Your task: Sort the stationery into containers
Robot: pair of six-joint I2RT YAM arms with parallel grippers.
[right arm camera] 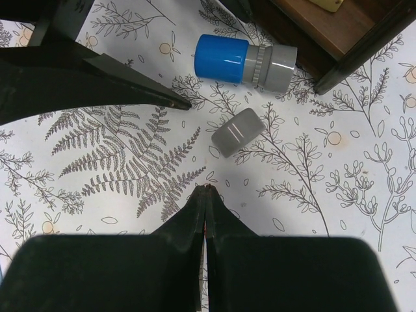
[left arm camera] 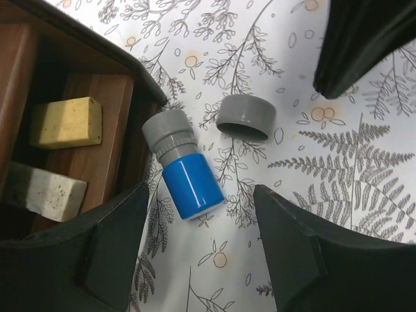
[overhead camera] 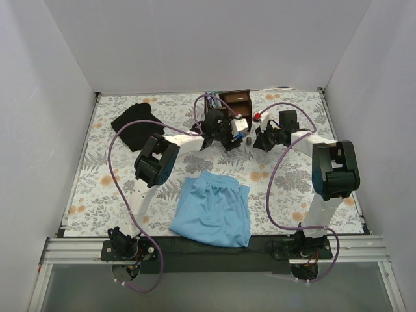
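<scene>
A blue-and-grey glue stick [left arm camera: 193, 185] lies on the patterned cloth, close beside the wooden organizer [overhead camera: 240, 97]. Its loose grey cap rests a short way off; the right wrist view also has the glue stick [right arm camera: 221, 58] and the cap [right arm camera: 238, 132]. My left gripper has its fingers apart, one to each side of the blue end, with gaps showing between. In the right wrist view, my right gripper is shut with nothing visible between its fingers, a little short of the cap.
Compartments of the organizer hold a yellow block [left arm camera: 68, 122] and a whitish block [left arm camera: 45, 190]. A red item [overhead camera: 257, 117] sits by its right side. Black cloth [overhead camera: 136, 127] lies at the far left and a blue cloth [overhead camera: 213, 211] in front. Both grippers are close together.
</scene>
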